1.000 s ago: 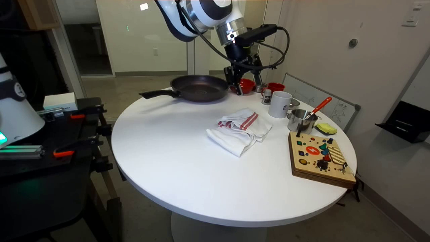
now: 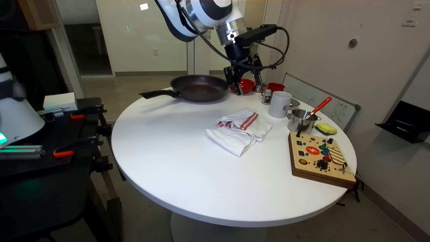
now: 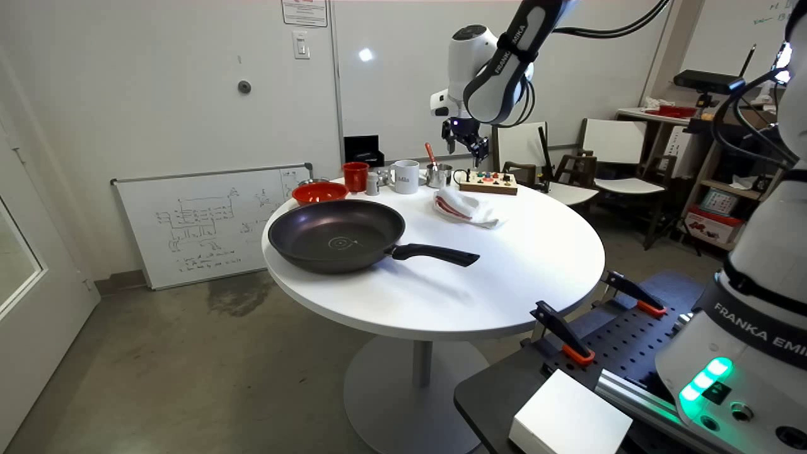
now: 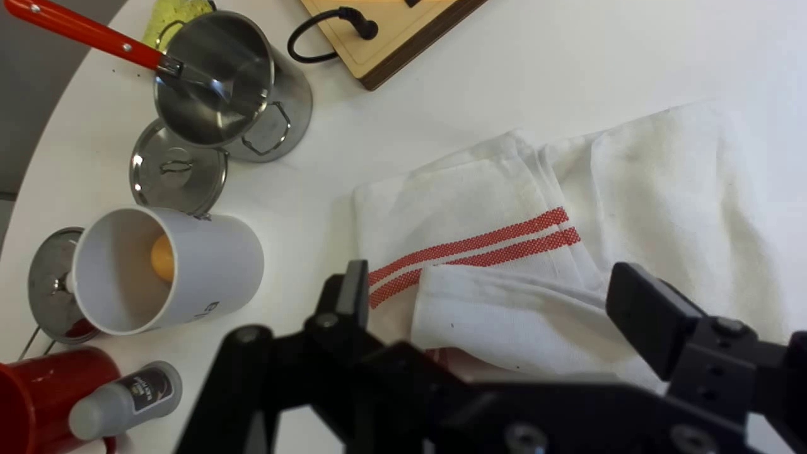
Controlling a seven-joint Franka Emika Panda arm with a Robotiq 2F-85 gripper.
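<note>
My gripper hangs open above the table, its two black fingers wide apart and nothing held between them. Below it in the wrist view lies a crumpled white towel (image 4: 469,193) with red stripes, partly folded over itself. From exterior view 1 the towel (image 2: 246,125) rests near the table's middle, while the gripper (image 2: 248,86) shows higher in the picture, in front of the red bowl (image 2: 246,85). Exterior view 2 has the gripper (image 3: 463,155) over the far side of the table. The gripper's black body hides the towel's near part in the wrist view.
A black frying pan (image 3: 336,234) sits near one edge. A white mug (image 4: 234,265) with something orange inside, a steel pot (image 4: 284,113) holding a red-handled utensil, a shaker (image 4: 144,397) and a wooden board (image 2: 320,159) stand around the towel. The front table surface (image 2: 181,177) is clear.
</note>
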